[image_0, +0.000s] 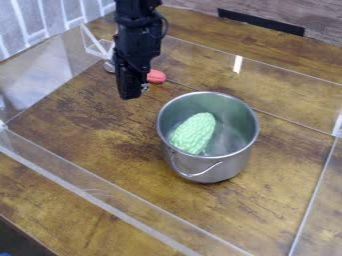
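Note:
My dark gripper (131, 86) hangs at the upper left of the camera view, above the wooden surface, shut with nothing visible between its fingers. Just right of it, partly behind it, lies a small red object (155, 76). To the lower right stands a metal pot (233, 160) holding a pale green, textured object (193, 134), which looks like an ear of corn or a similar vegetable.
The wooden table (80, 170) is clear on the left and in front. Transparent panels or edges border the work area, and a white rail structure stands in the top left corner.

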